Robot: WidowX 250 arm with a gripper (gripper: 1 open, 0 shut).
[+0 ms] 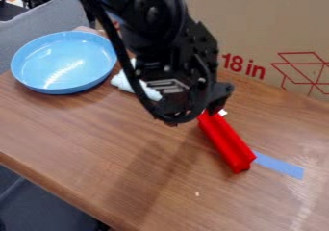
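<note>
A black gripper (188,108) hangs over the middle of the wooden table, pointing down near the upper end of a red bar-shaped object (226,141). Its fingertips are dark and partly hidden by the arm, and nothing is seen held in them. The red object lies on the table, its lower end resting by a strip of blue tape (279,166), with a small white part at its upper end. A white cloth-like item (130,86) lies behind the gripper, partly covered.
A light blue plate (62,61) sits at the back left. A cardboard box (272,38) stands along the back. The front middle of the table (103,148) is clear, and its edge runs along the lower left.
</note>
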